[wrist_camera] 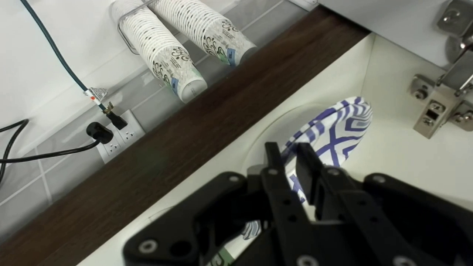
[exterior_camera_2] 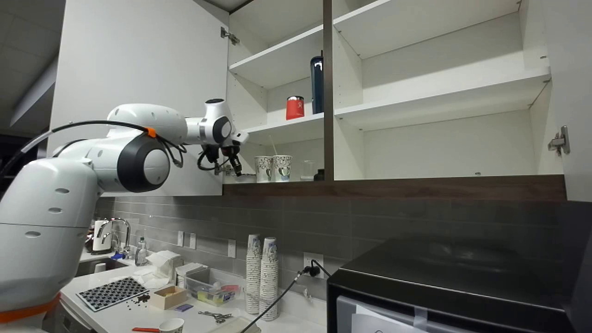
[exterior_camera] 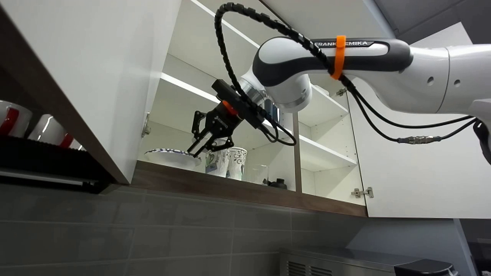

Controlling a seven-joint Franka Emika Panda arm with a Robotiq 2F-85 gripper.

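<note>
A white bowl (exterior_camera: 171, 158) with a blue-patterned inside stands on the lowest cabinet shelf, at the left in exterior view 1. My gripper (exterior_camera: 191, 154) reaches down to its right-hand rim. In the wrist view the bowl (wrist_camera: 350, 128) lies past the fingertips, and its rim runs into the narrow gap of my partly open gripper. Whether either finger touches the rim cannot be told. The near part of the bowl is hidden behind the fingers. Exterior view 2 shows the gripper (exterior_camera_2: 237, 169) small, at the left end of the shelf.
Patterned paper cups (exterior_camera_2: 281, 168) stand close beside the gripper, with a clear glass (exterior_camera: 257, 174) farther right. The shelf above holds a red cup (exterior_camera_2: 295, 107) and a dark bottle (exterior_camera_2: 317, 83). An open cabinet door (exterior_camera: 92, 69) stands left of the bowl.
</note>
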